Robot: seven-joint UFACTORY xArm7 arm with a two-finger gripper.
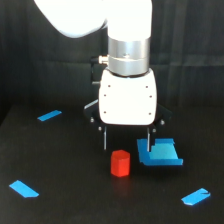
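Observation:
A red block (120, 163) stands on the dark table below my white gripper (126, 141), whose two thin dark fingers point down, apart, with nothing seen held between them. The fingertips appear above or behind the block. Just right of the block sits a small blue square tray or box (162, 154), partly behind the right finger.
Blue tape strips (24, 189) lie at the front left, at the front right (196, 196) and at the back left (49, 115). The dark table (70, 160) is otherwise clear around the block and tray.

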